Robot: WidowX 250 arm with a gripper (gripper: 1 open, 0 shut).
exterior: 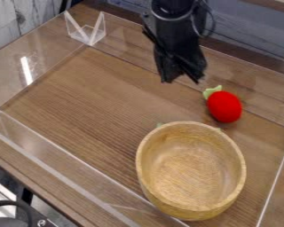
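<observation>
My dark gripper (169,77) hangs over the upper middle of the wooden table, its fingertips shut with nothing visible between them. A red strawberry-like object (224,106) with a green top lies to the right of and below the gripper. A large round tan bowl (190,205) sits at the front right.
The left and middle of the wooden table (74,115) are clear. A clear plastic piece stands at the back left corner. Dark cables show at the bottom left edge.
</observation>
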